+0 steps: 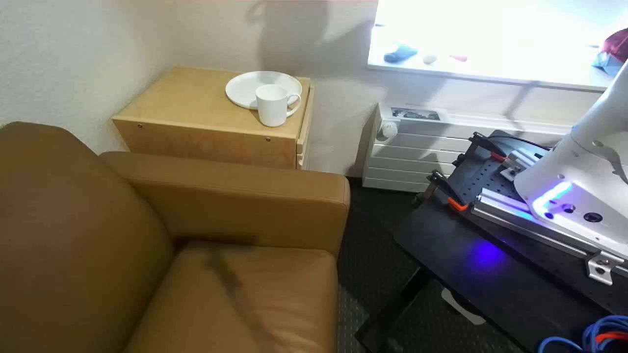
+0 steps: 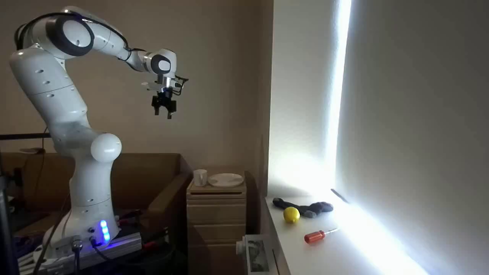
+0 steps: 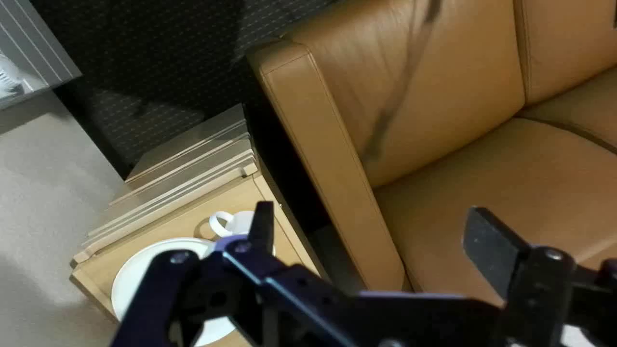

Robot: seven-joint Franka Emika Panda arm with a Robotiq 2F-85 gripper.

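Observation:
On the wooden drawer cabinet [image 1: 176,100], a white mug [image 1: 271,108] stands upright beside a white plate [image 1: 241,91]. High in the air hangs my gripper [image 2: 163,115], well above the cabinet top and pointing down. Its black fingers [image 3: 489,246] are spread wide, so it is open, and the sofa and the edge of the cabinet show through the gap. In the wrist view the mug [image 3: 238,222] is partly hidden behind one finger, and the plate [image 3: 144,266] is partly covered by the gripper body. On the bright sill lie a yellow lemon-like object [image 2: 291,215], a red-handled screwdriver [image 2: 314,236] and a dark cloth-like item [image 2: 311,209].
A brown leather sofa [image 1: 253,200] stands close against the cabinet's side. The white radiator [image 1: 406,153] is below the window sill [image 2: 293,247]. My arm's base sits on a black table [image 1: 447,259] with clamps and blue cables [image 1: 606,329]. The air around the gripper is free.

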